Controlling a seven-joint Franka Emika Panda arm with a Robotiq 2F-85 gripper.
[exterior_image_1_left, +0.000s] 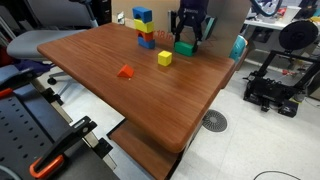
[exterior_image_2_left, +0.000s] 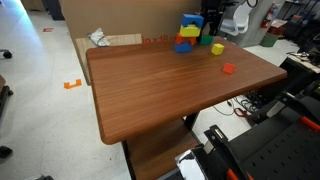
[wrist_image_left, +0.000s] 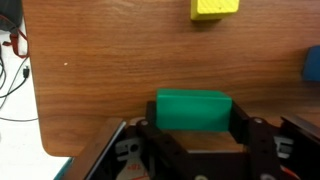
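Observation:
A green block (wrist_image_left: 193, 109) sits between the fingers of my gripper, which is shut on it. In exterior view 1 the green block (exterior_image_1_left: 184, 48) is at the far side of the table, with the gripper (exterior_image_1_left: 186, 40) reaching down from above. Whether the block touches the tabletop is hard to tell. A yellow block (wrist_image_left: 214, 8) lies apart from it at the top of the wrist view. To its left stands a stack of blue, yellow and red blocks (exterior_image_1_left: 143, 27) with blue at the top.
A red piece (exterior_image_1_left: 126, 71) lies alone on the wooden table (exterior_image_1_left: 165, 100). The blue edge of a block (wrist_image_left: 312, 64) shows at the right of the wrist view. Much of the near tabletop is clear. Behind the gripper stands a light panel (exterior_image_1_left: 228, 25).

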